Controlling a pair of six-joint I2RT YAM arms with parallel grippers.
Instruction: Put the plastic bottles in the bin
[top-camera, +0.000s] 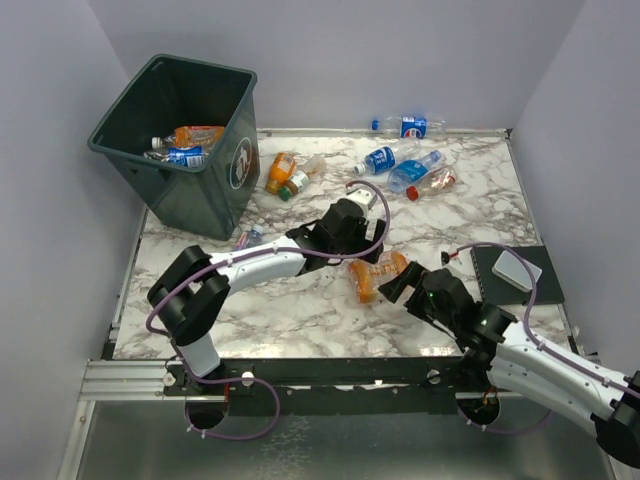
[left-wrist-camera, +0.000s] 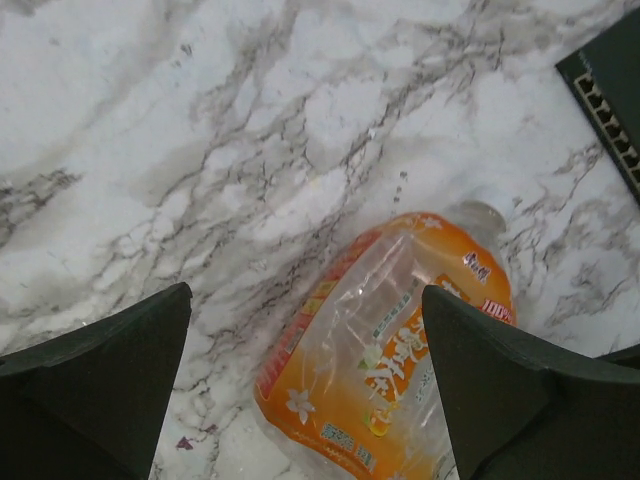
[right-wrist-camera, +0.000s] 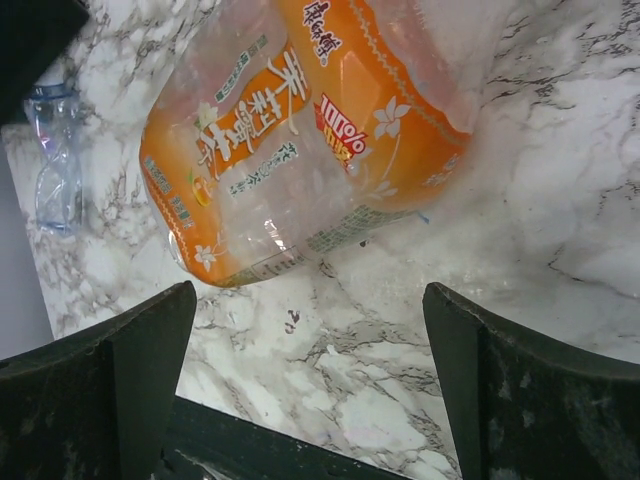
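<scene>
A crushed orange-labelled plastic bottle (top-camera: 370, 280) lies on the marble table between my grippers; it fills much of both wrist views (left-wrist-camera: 380, 360) (right-wrist-camera: 300, 150). My left gripper (top-camera: 370, 235) hangs open just above and behind it, my right gripper (top-camera: 392, 285) open at its right side, nothing between either pair of fingers. Several bottles lie at the back, including a Pepsi bottle (top-camera: 413, 127), a blue bottle (top-camera: 415, 170) and an orange one (top-camera: 279, 170). A clear bottle (top-camera: 248, 240) is partly hidden by the left arm. The dark green bin (top-camera: 200, 190) at back left holds bottles.
A black pad (top-camera: 540, 290) with a white box (top-camera: 516, 270) lies at the right edge. The table's middle behind the grippers and its front left are largely clear marble.
</scene>
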